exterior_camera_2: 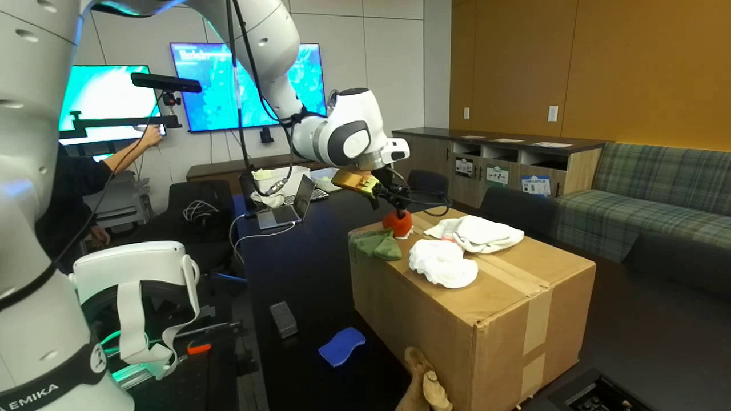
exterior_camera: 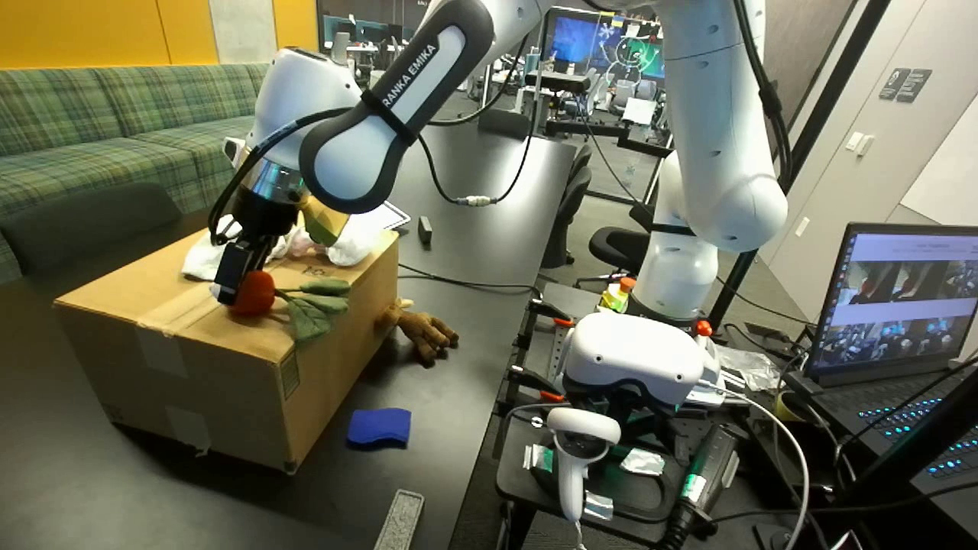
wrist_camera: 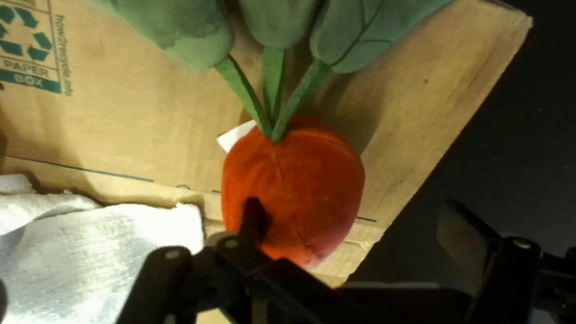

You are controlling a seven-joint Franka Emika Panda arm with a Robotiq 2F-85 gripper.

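A red plush vegetable toy (wrist_camera: 294, 189) with green stems and leaves (wrist_camera: 281, 21) lies on top of the cardboard box (wrist_camera: 135, 119), close to one edge. My gripper is open above it. In the wrist view one finger (wrist_camera: 252, 221) overlaps the red body, while the other finger (wrist_camera: 461, 237) appears over the dark area past the box edge. Whether either finger touches the toy, I cannot tell. Exterior view 1 has the gripper (exterior_camera: 237, 279) low at the left side of the red body, with the leaves drooping over the box's edge.
White cloths (exterior_camera_2: 473, 233) share the box top with the toy. On the dark table around it are a blue sponge-like piece (exterior_camera: 378, 426), a grey block (exterior_camera: 400, 519) and a brown plush (exterior_camera: 424, 334) against the box. Open tabletop surrounds these things.
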